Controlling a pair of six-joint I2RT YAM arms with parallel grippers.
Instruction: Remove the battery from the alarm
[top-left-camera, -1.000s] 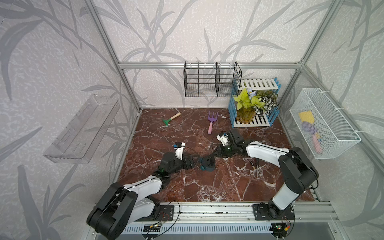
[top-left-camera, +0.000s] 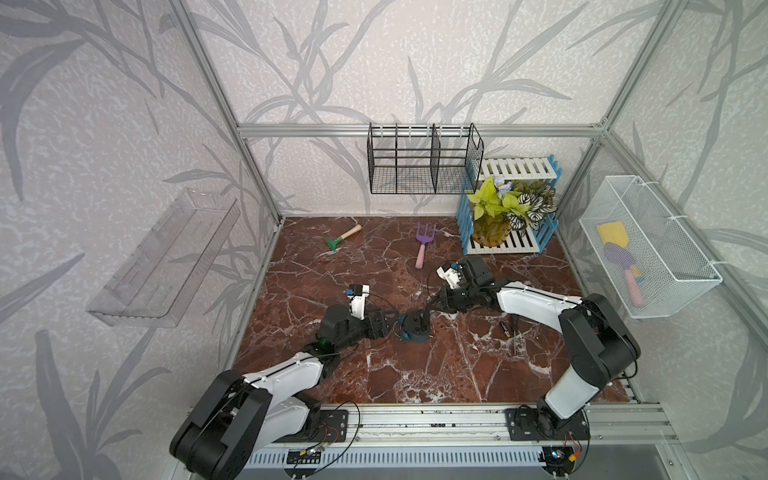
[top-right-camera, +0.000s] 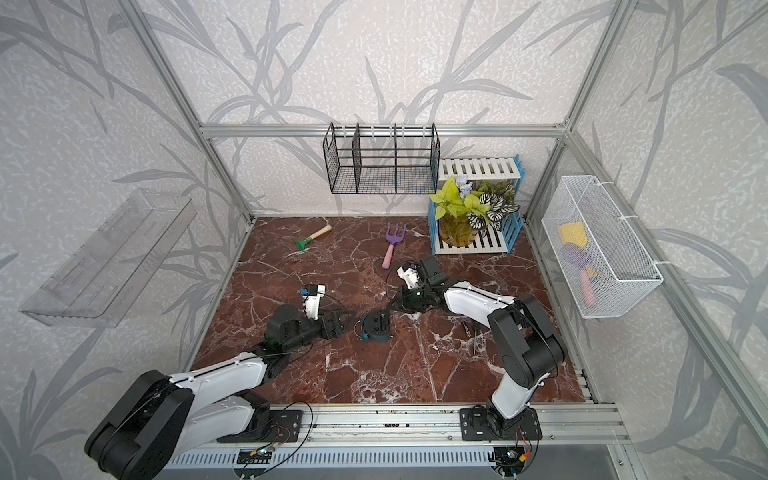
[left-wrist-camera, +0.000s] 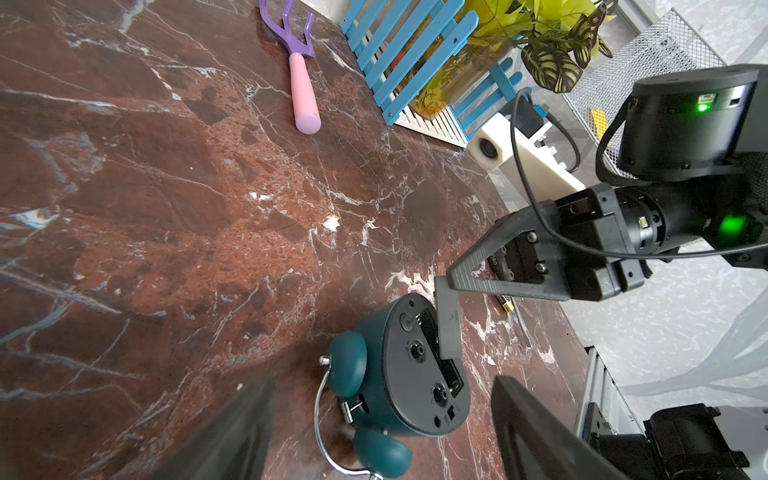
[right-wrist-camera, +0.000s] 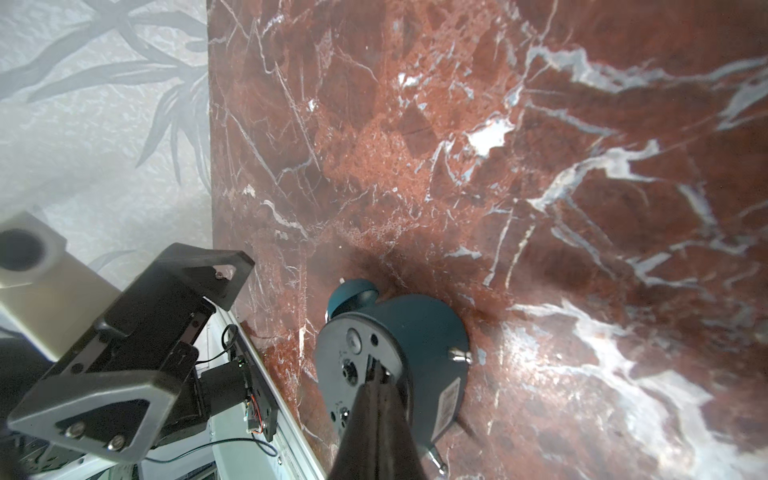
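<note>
A teal alarm clock (top-left-camera: 414, 326) lies on its side between my grippers, its black back facing up with a long battery compartment (left-wrist-camera: 454, 376). My right gripper is shut, its fingertips over that compartment; in the right wrist view they hide part of it. Whether a battery sits inside I cannot tell. My left gripper (top-left-camera: 381, 325) is open, just left of the clock, with nothing between its blurred fingers in its wrist view.
A pink-handled fork (top-left-camera: 421, 252) and a green tool (top-left-camera: 336, 240) lie at the back. A blue planter shelf (top-left-camera: 544, 236) stands back right. Small dark items (top-left-camera: 505, 329) lie right of the clock. Baskets hang on the walls. The left and back table is mostly clear.
My right gripper and arm have shifted slightly to the right and up in the top left view. The left arm has moved very slightly; the clock looks unmoved.
</note>
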